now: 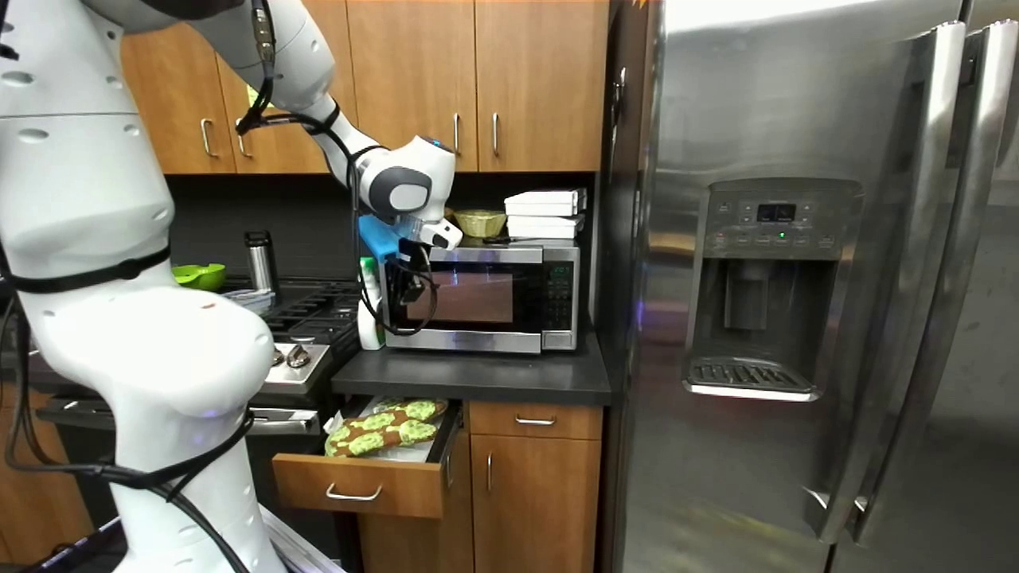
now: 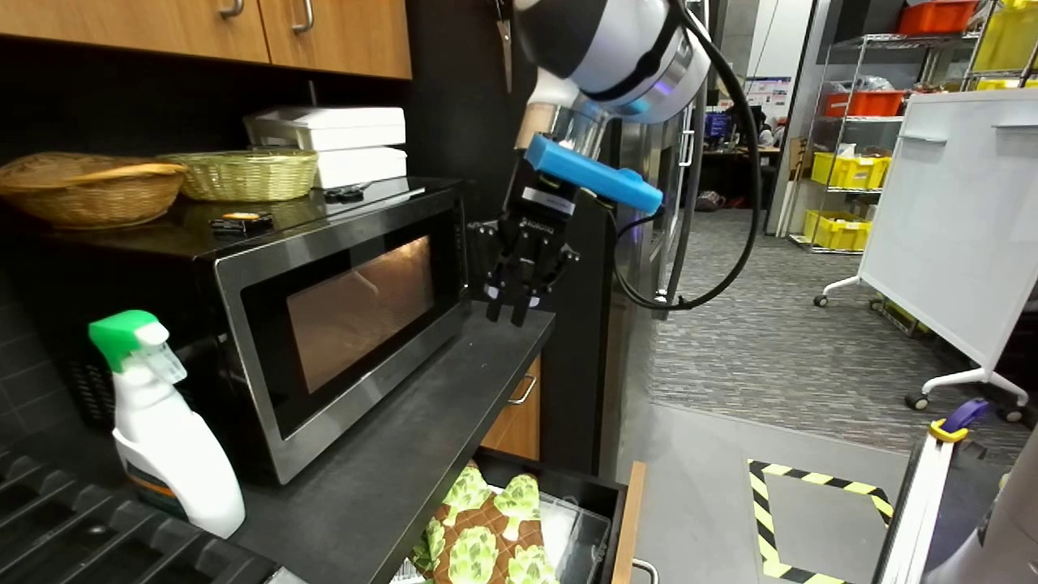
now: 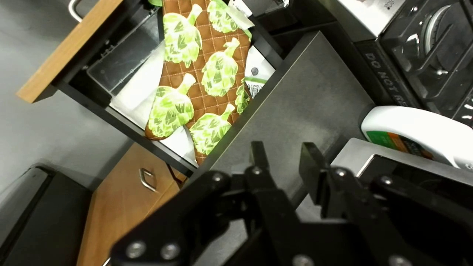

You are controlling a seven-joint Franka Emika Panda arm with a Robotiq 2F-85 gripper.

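My gripper is open, its two black fingers apart with nothing between them. In the second exterior view the gripper (image 2: 511,310) hangs in the air in front of the microwave, above the dark counter. Below and to the side, a wooden-fronted drawer (image 1: 355,487) stands pulled out. A brown quilted oven mitt with a green artichoke print (image 3: 208,57) lies in it, over clear and white packages; its far end runs out of the wrist view. The gripper and mitt are well apart.
The microwave (image 1: 468,339) sits on the counter (image 2: 409,428), baskets and white boxes (image 1: 544,215) on top. A white spray bottle with a green head (image 2: 175,438) stands at its left, beside the stove (image 1: 315,315). The fridge (image 1: 764,477) closes off the right.
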